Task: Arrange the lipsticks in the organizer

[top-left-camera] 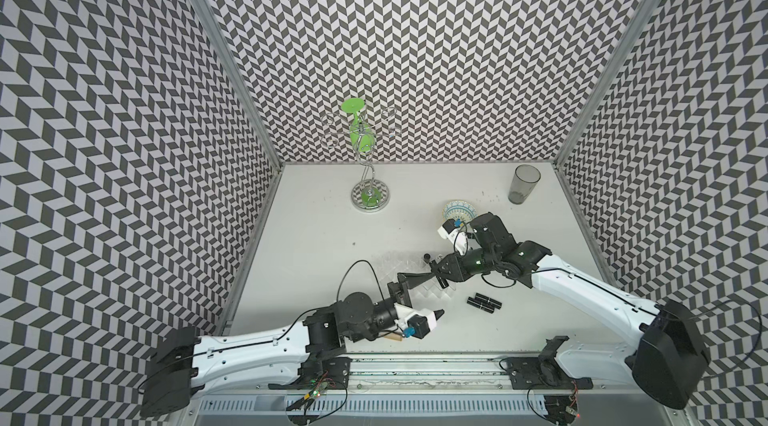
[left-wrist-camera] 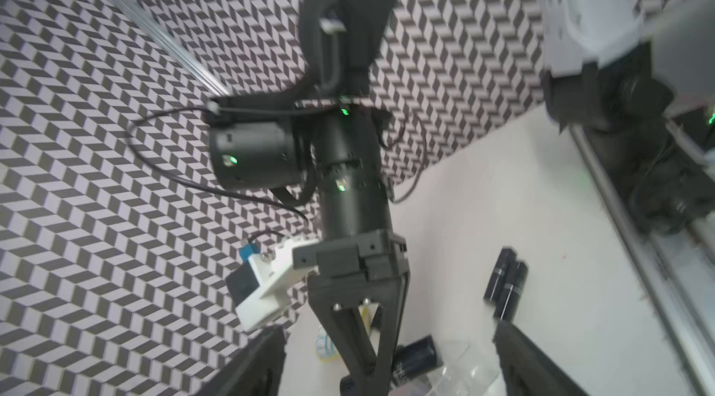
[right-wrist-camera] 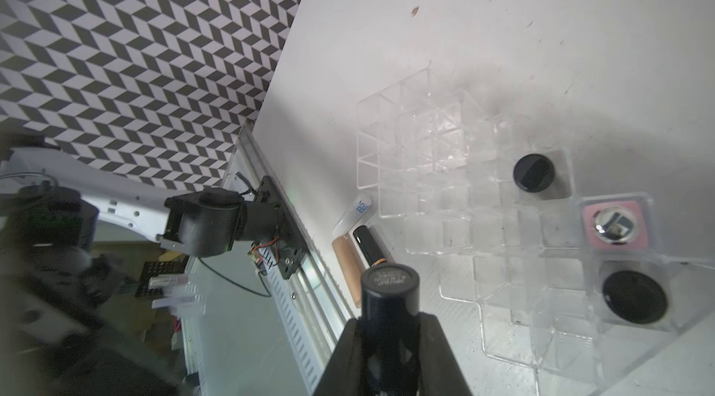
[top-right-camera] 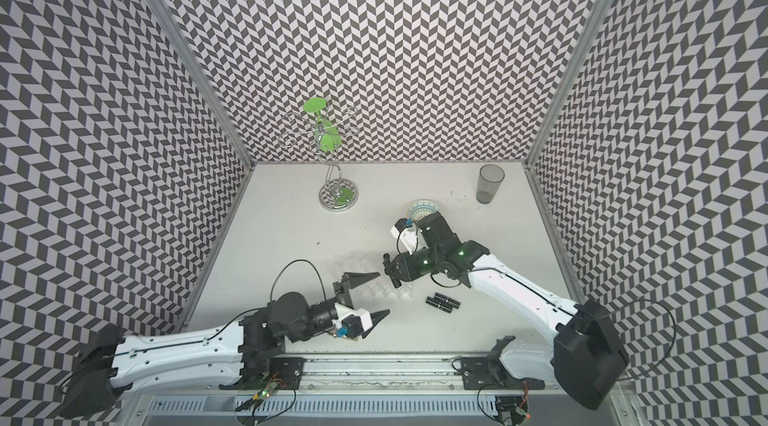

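Note:
My right gripper (top-right-camera: 392,270) is shut on a black lipstick (right-wrist-camera: 389,310), its round end facing the right wrist camera. Below it stands the clear, stepped organizer (right-wrist-camera: 447,206), with a black-topped lipstick (right-wrist-camera: 534,172), a pink square one with a silver centre (right-wrist-camera: 616,225) and another black one (right-wrist-camera: 634,297) in separate cells. Facing the held lipstick from the left is my left gripper (top-right-camera: 383,293), open, its fingers well apart with nothing gripped. Two black lipsticks (top-right-camera: 442,302) lie side by side on the table, right of the organizer.
A tan tube (right-wrist-camera: 348,269), a black tube (right-wrist-camera: 368,245) and a clear labelled tube (right-wrist-camera: 353,215) lie beside the organizer. Behind my right arm is a patterned bowl (top-right-camera: 423,209), partly covered. A grey glass (top-right-camera: 489,184) and a green-and-chrome stand (top-right-camera: 337,195) occupy the back.

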